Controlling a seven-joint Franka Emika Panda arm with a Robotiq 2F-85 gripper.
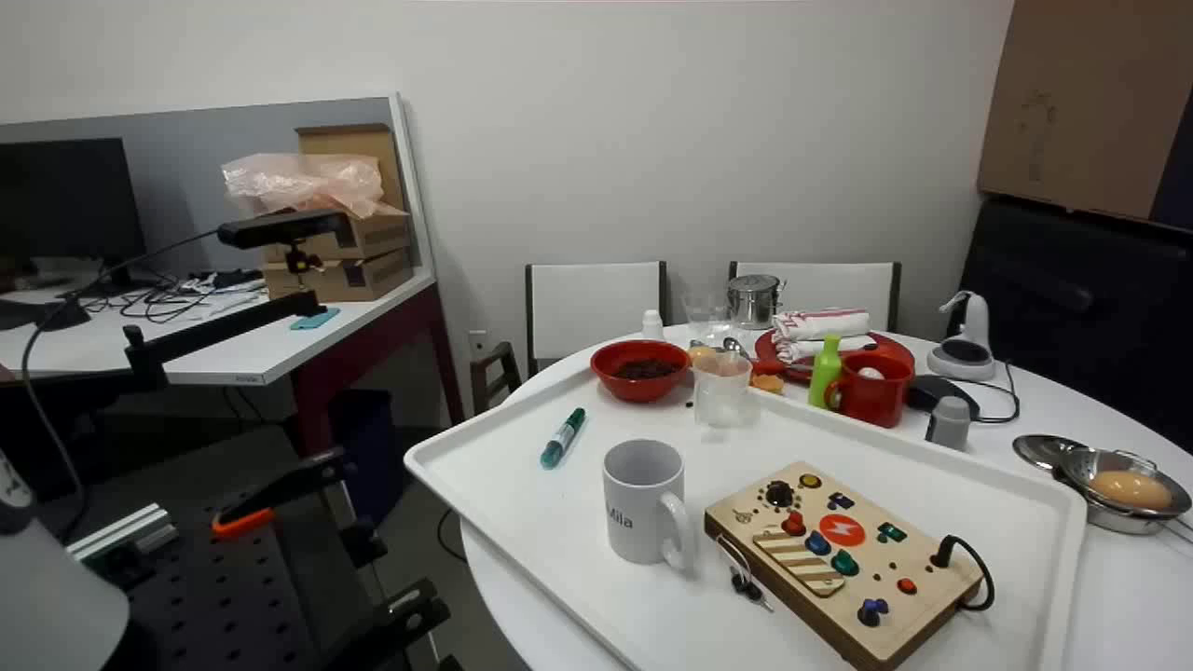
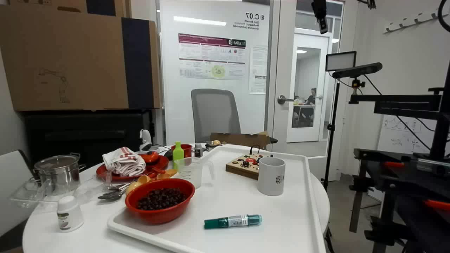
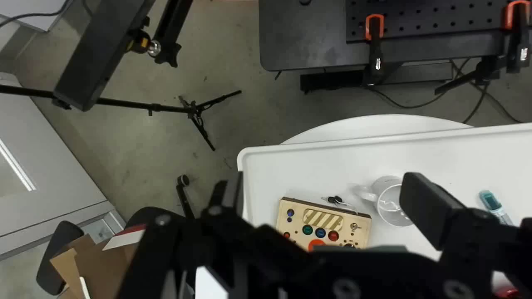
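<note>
My gripper is open, its two black fingers wide apart with nothing held between them. Seen from above, it hangs over the white tray. Beyond the gap lies a wooden board with coloured buttons and knobs, partly hidden by the gripper body. A grey-white mug stands upright beside that board; in the wrist view, it is near the right finger. On the tray a green marker lies on its side. At one tray corner, a red bowl holds small dark pieces.
A clear measuring cup stands near the bowl. Behind the tray are a green bottle, a red mug, a red plate with a towel and a steel pot. Bare tray surface lies between marker and mug.
</note>
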